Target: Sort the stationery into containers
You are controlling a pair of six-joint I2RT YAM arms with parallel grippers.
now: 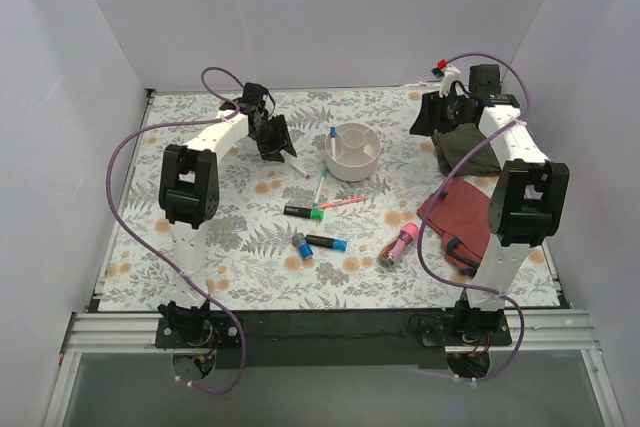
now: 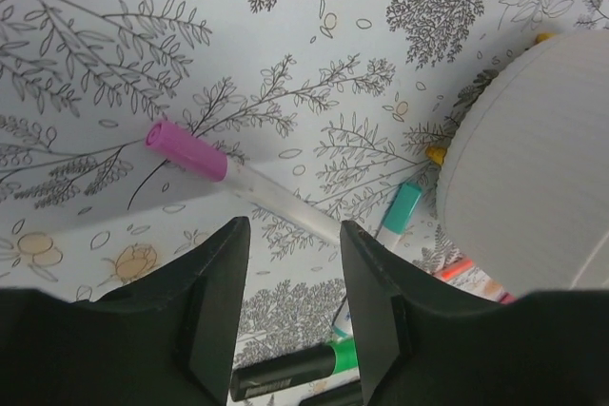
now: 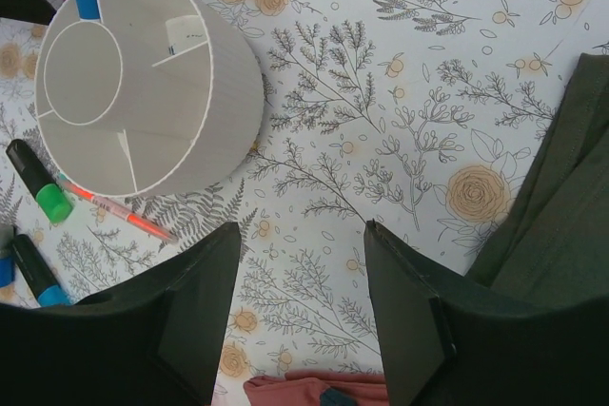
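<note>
A white divided round container stands mid-table with a blue-capped pen in it. My left gripper is open over a pink-capped white pen, left of the container. A teal-capped pen, an orange pen, green-capped and blue-capped markers lie nearby. A small blue-topped item and a pink-topped bundle lie toward the front. My right gripper is open above bare table, right of the container.
At the right lie a dark green cloth item and a red one. The table's left part and front left are clear.
</note>
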